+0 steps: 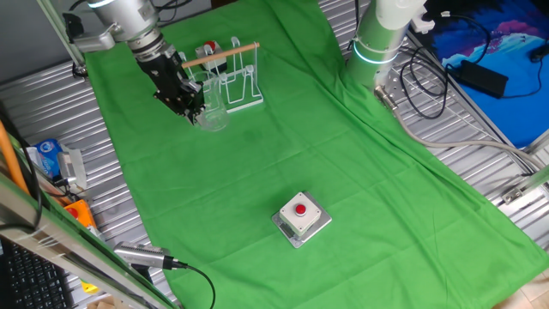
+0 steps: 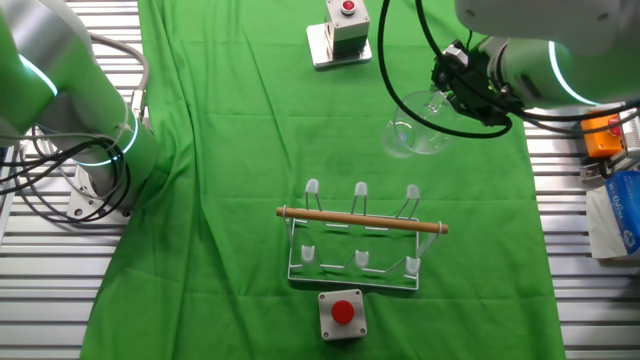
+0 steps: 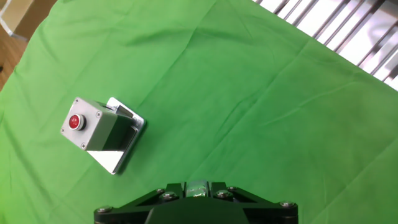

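Note:
A clear glass mug (image 1: 214, 117) is at my gripper (image 1: 197, 105), in front of the rack in exterior view 1. From the other side, the mug (image 2: 422, 128) shows faintly against the cloth, beside the dark fingers (image 2: 470, 88). In the wrist view my gripper has its fingertips close together, shut on a small clear piece that looks like the mug's handle. Whether the mug's base touches the cloth cannot be told. A white wire rack (image 2: 352, 284) with a wooden bar (image 2: 360, 217) and several upright prongs stands empty near the mug.
One red-button box (image 1: 299, 215) sits on a metal plate in the open cloth. Another red-button box (image 2: 342, 314) stands right behind the rack, seen from exterior view 1. The white column of my own arm (image 1: 377, 43) rises at the cloth's edge. Mid-cloth is clear.

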